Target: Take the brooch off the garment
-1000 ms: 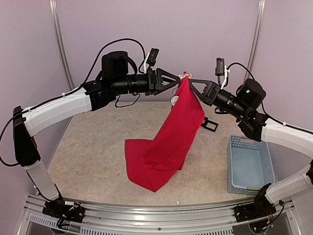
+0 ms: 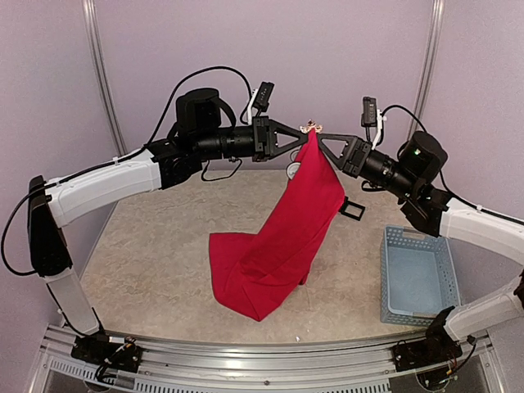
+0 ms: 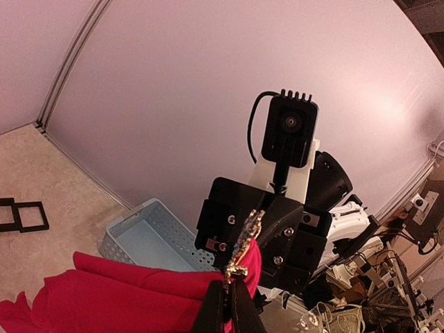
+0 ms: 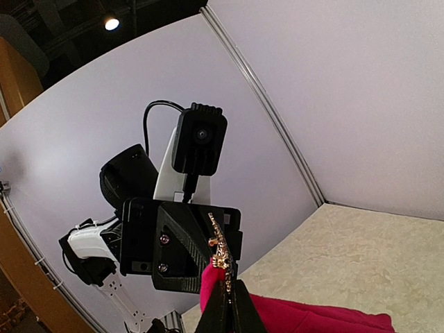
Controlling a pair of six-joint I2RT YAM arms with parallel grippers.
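Note:
The red garment (image 2: 286, 229) is held up by its top corner between both grippers, its lower part draped on the table. A gold jewelled brooch (image 2: 311, 127) sits at that corner, seen edge-on in the left wrist view (image 3: 243, 243) and the right wrist view (image 4: 220, 253). My left gripper (image 2: 301, 136) is shut at the brooch and cloth from the left. My right gripper (image 2: 319, 139) is shut on the garment's top from the right. The exact grip of each fingertip is partly hidden by cloth and brooch.
A blue plastic basket (image 2: 417, 274) stands at the right of the table. Black square frames (image 2: 352, 210) lie behind the garment. The table's left area is clear.
My left gripper has moved slightly right, closer to the brooch. The garment's top and my right gripper have shifted very slightly.

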